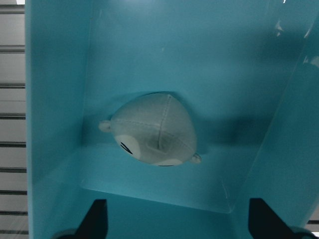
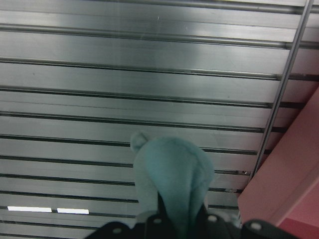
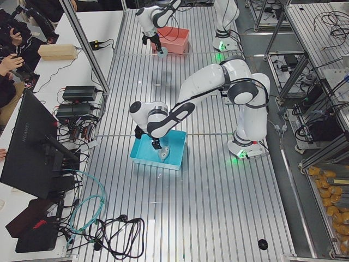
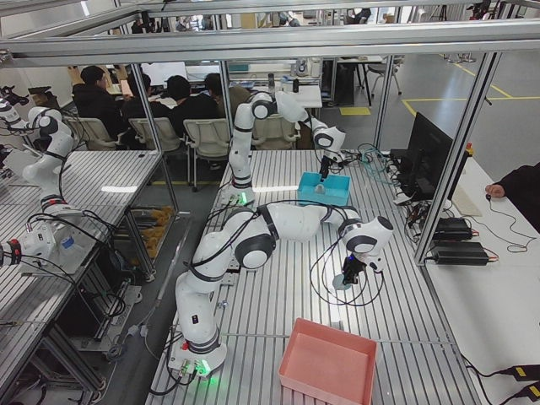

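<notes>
A grey plush toy point(image 1: 149, 129) with stitched eyes lies in the turquoise bin point(image 3: 142, 158). My left gripper hangs open just above it, the fingertips at the lower edge of the left wrist view. My right gripper point(image 4: 353, 272) is shut on a light teal and grey plush toy point(image 2: 174, 174), held over the slatted table beside the pink bin point(image 2: 279, 159).
The pink bin also shows in the right camera view point(image 4: 327, 363). A monitor point(image 3: 30, 144), power units and loose cables line the side of the table. The table around the turquoise bin is mostly bare.
</notes>
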